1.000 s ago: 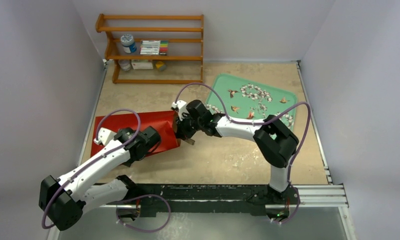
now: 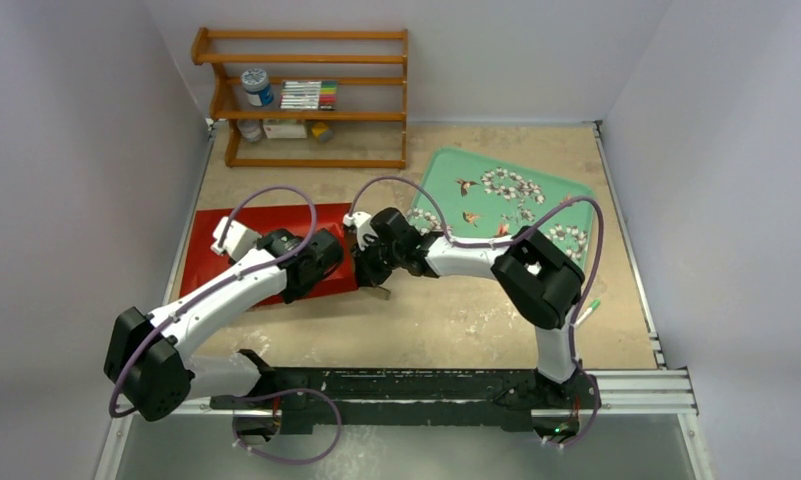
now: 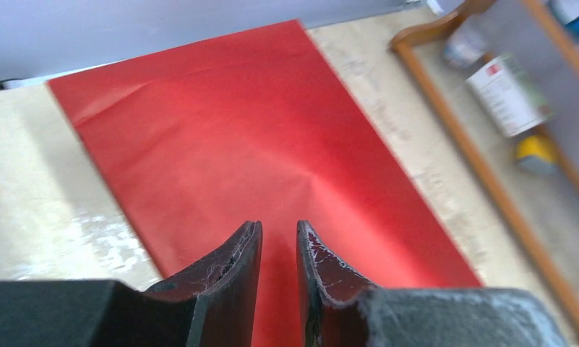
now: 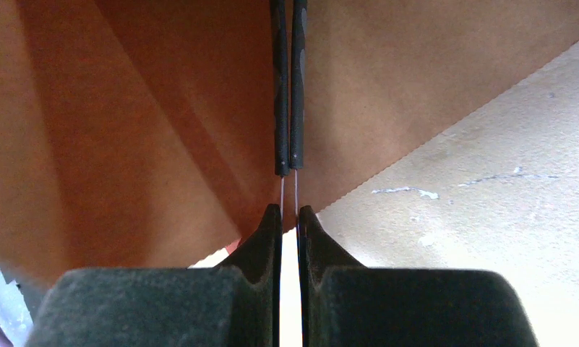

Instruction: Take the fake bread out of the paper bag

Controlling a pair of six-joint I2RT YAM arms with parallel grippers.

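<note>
The paper bag [image 2: 271, 218], red outside and brown inside, lies flat at left of the table. Its open end faces right. In the left wrist view my left gripper is closed to a narrow gap over the red paper [image 3: 236, 144], and red paper fills the space between its fingers. Long thin black tips [image 4: 280, 108] of the tongs in my right gripper lie side by side, nearly touching, against the brown inner paper [image 4: 402, 87] by the bag's mouth. Thin tongs with black tips are held between my right gripper's fingers. No bread can be seen in any view.
A green flowered tray [image 2: 446, 170] is at the back right, with nothing on it. Behind the bag stands a wooden rack [image 2: 316, 115] with a jar [image 2: 256, 88] and pens [image 2: 308, 95]. A green-capped pen [image 2: 586, 313] lies at the right. The front middle is clear.
My left arm has moved right and toward the back over the bag. The bag's back edge sits slightly farther back. My right gripper has stayed nearly in place at the bag's mouth.
</note>
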